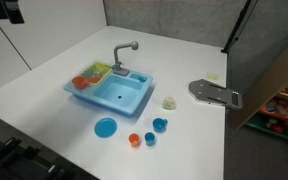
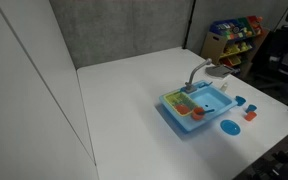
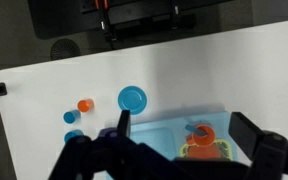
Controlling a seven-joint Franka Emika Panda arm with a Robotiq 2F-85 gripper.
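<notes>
A light-blue toy sink [image 1: 122, 95] with a grey faucet [image 1: 121, 57] stands on the white table. On its left side, an orange dish [image 1: 80, 82] lies by a green and yellow rack [image 1: 99, 71]. A round blue plate [image 3: 132, 99] rests apart from the sink. Close together are an orange cup [image 3: 85, 105], a blue cup [image 3: 70, 117] and a second blue cup [image 1: 160, 125]. In the wrist view my gripper is open above the table, its dark fingers wide apart with nothing held. They partly hide the sink.
A grey flat tray [image 1: 214, 93] and a small pale object [image 1: 169, 103] lie to the sink's right in exterior view 1. Wooden shelves [image 2: 227, 40] with coloured bins stand beyond the table. Much of the tabletop [image 2: 129, 110] is clear.
</notes>
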